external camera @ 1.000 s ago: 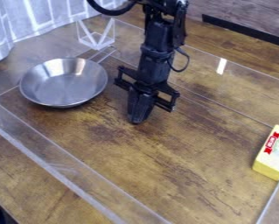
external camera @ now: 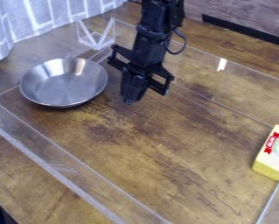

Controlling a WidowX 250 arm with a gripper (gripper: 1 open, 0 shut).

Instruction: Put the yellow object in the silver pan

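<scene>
The silver pan (external camera: 63,80) sits on the left of the wooden table, empty as far as its inside shows. A pale yellow box with a red label (external camera: 272,154), the only yellow object in view, lies by the right edge of the view. My black gripper (external camera: 129,98) points down just right of the pan, far to the left of the yellow box. Its fingers are dark and small here, so their spacing is unclear. No object is visible at its tip.
A clear stand (external camera: 96,33) is behind the pan. Bare wood (external camera: 159,162) fills the middle and front of the table. Clear strips run along the left and right table edges.
My gripper has moved upward and slightly left in the view, from lower over the table. The pan and the yellow box have stayed where they were.
</scene>
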